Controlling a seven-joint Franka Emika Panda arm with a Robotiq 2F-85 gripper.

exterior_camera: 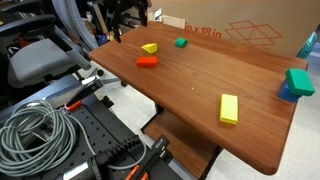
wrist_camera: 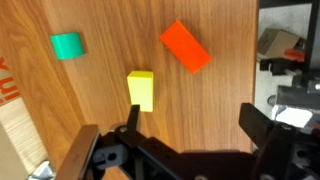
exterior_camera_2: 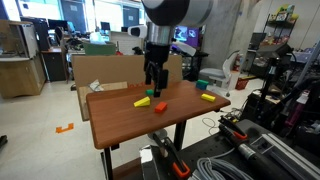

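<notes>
My gripper is open, its fingers wide apart and empty above the wooden table (wrist_camera: 190,95). In exterior view 1 the gripper (exterior_camera: 130,30) hangs near the table's far left end. A small yellow block (wrist_camera: 141,90) lies ahead of the fingertips in the wrist view, nearer the left finger. Beyond the gap, a red block (wrist_camera: 185,46) lies at a slant. The green block (wrist_camera: 67,45) is farther off to the left. Exterior view 1 has the red block (exterior_camera: 147,61) in front of the yellow block (exterior_camera: 150,48), with the green block (exterior_camera: 181,42) behind.
Toward the table's other end lies a larger yellow block (exterior_camera: 229,108). A green block (exterior_camera: 298,80) rests on a blue block (exterior_camera: 287,95) near the right edge. The middle of the table is bare. Coiled cable (exterior_camera: 35,140) lies off the near side.
</notes>
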